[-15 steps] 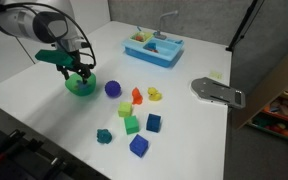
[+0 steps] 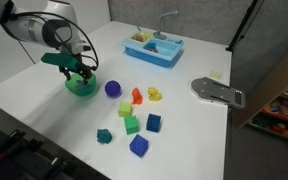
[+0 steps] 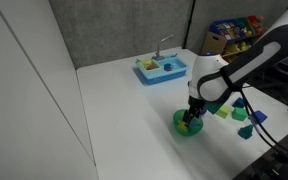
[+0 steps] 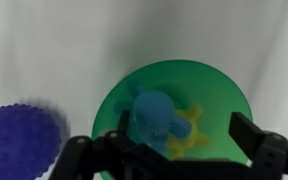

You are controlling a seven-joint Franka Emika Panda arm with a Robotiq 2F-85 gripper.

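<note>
A green bowl (image 4: 222, 95) sits at the left of the table in exterior view 1. Inside it the wrist view shows a blue toy (image 4: 152, 115) and a yellow toy (image 4: 192, 132), side by side or overlapping. My gripper is over the bowl, its dark fingers spread apart on either side of the toys. Nothing is held between them. In exterior view 1 the gripper (image 2: 81, 73) hides part of the bowl. Just beside the bowl rests a spiky purple ball (image 4: 22, 143).
To the right lie an orange toy (image 2: 137, 96), a yellow toy duck (image 2: 155, 94) and several coloured blocks, among them a blue one (image 2: 139, 146). A blue sink-like tray (image 2: 134, 51) stands at the back. A grey metal tray (image 2: 217, 92) lies at the right.
My gripper has shifted slightly at the bowl and appears a little lower. The bowl and the other objects stay where they were.
</note>
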